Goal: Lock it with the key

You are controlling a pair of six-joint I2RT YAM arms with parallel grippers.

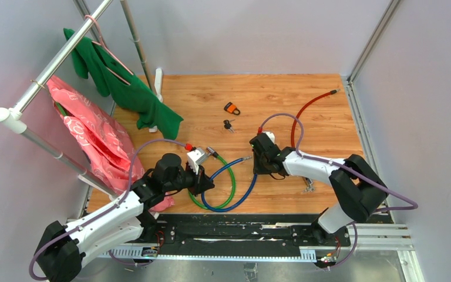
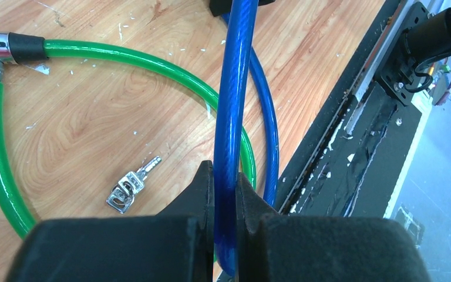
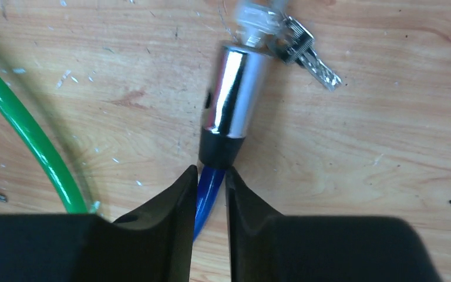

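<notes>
The blue cable lock (image 2: 232, 88) is clasped in my left gripper, which is shut on its hose. In the right wrist view its chrome lock head (image 3: 235, 88) with black collar lies below my right gripper, whose fingertips stand part open either side of the blue hose just under the collar; whether they touch it I cannot tell. Blurred silver keys (image 3: 290, 41) are at the top end of the head. A green cable lock (image 2: 123, 56) lies on the wood, with a silver key (image 2: 126, 191) inside its loop.
An orange padlock (image 1: 231, 108) and black keys (image 1: 228, 126) lie at the back middle, a red cable (image 1: 311, 101) at the right. A clothes rack with green (image 1: 123, 88) and pink (image 1: 94, 141) garments fills the left. The back middle is otherwise clear.
</notes>
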